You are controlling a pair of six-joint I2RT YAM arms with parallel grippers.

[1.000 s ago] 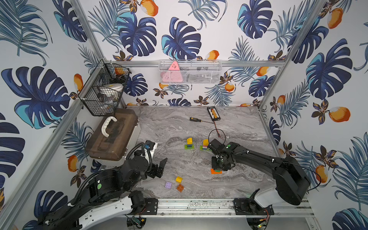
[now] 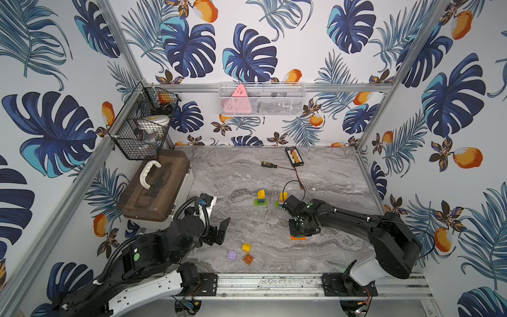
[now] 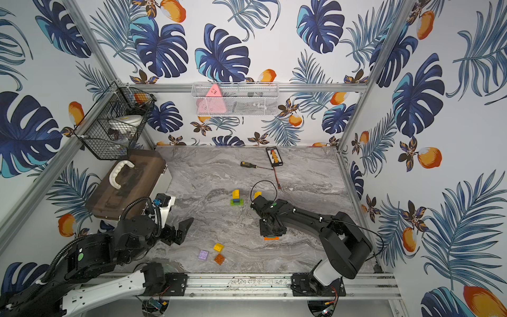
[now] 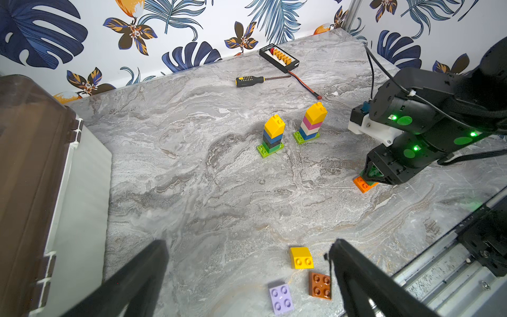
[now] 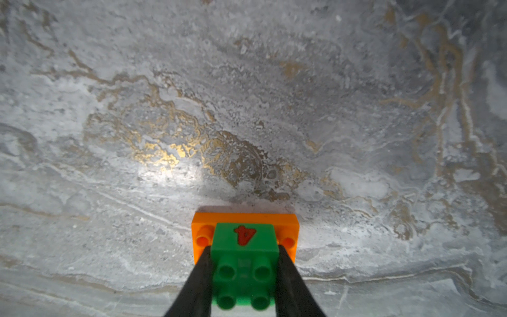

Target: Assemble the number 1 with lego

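Observation:
In the right wrist view my right gripper is shut on a green brick (image 5: pixel 245 236) with a red mark on its side. Below that brick is an orange base piece (image 5: pixel 287 222), a stud showing on either side. Whether the two are pressed fully together I cannot tell. The left wrist view shows the orange base (image 4: pixel 362 184) on the table under the right gripper. Over the left side, my left gripper is open and empty. On the table before it lie a yellow brick (image 4: pixel 302 257), a brown brick (image 4: pixel 320 285) and a lilac brick (image 4: pixel 281 299).
Two built towers on green bases, a blue-grey one (image 4: pixel 273 134) and a pink-white one (image 4: pixel 310 124), stand behind the orange base. Farther back lie a screwdriver (image 4: pixel 249 80) and a black case (image 4: pixel 278 57). A toolbox (image 2: pixel 157 185) borders the left; the table just right of it is clear.
My right gripper has shifted slightly left and lower, toward the front, over the orange base, with the green brick in it. The left arm and the loose bricks have stayed put.

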